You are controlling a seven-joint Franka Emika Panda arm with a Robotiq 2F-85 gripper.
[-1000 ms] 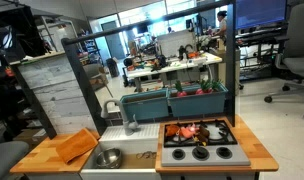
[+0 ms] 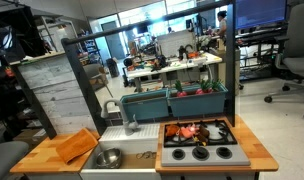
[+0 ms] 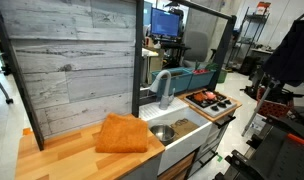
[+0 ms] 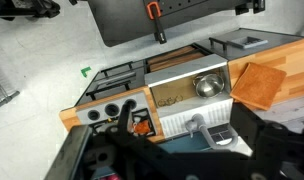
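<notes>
Seen from above in the wrist view, my open gripper has its dark fingers spread wide at the bottom, nothing between them. It is well above the kitchen counter. An orange towel (image 3: 122, 133) lies on the wooden top beside the sink. A round metal bowl (image 2: 109, 158) stands in the white sink (image 3: 190, 133), near a grey faucet (image 2: 130, 126). Red and other coloured items (image 2: 188, 131) rest on the silver stove (image 2: 204, 155); in the wrist view the gripper partly covers that stove.
Blue-green bins (image 2: 197, 103) stand along the back of the counter. A panel of pale boards (image 3: 82, 65) and dark posts (image 2: 230, 65) frame the counter. Bare wood (image 2: 254, 155) shows right of the stove.
</notes>
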